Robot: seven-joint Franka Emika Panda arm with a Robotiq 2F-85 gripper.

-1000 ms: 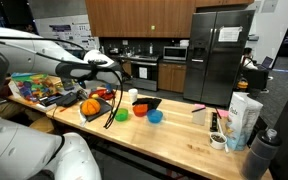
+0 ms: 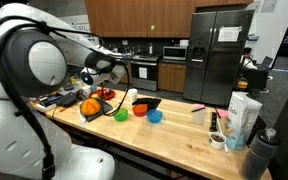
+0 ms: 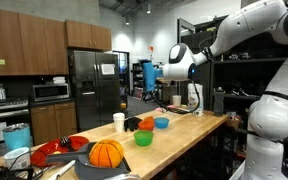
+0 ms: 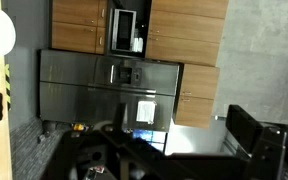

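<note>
My gripper stands open in the wrist view, its dark fingers (image 4: 112,135) wide apart and nothing between them. It is up in the air above the table, seen small against the kitchen in exterior view 1. On the table are a green bowl (image 2: 122,115), an orange-red bowl (image 2: 139,110) and a blue bowl (image 2: 155,116), close together. Nearby sit an orange ball (image 3: 107,154) and a white cup (image 3: 119,121). A black item (image 2: 147,101) lies behind the bowls. The gripper touches none of these.
At the table's right end stand a large bag (image 2: 242,118), a dark bottle (image 2: 259,155) and a small bowl (image 2: 217,141). A red tray (image 3: 66,148) and clutter fill the other end. The table's middle front is clear. The fridge (image 3: 91,88) stands beyond.
The arm's upper links have swung upward and changed pose. The objects on the table have stayed in place.
</note>
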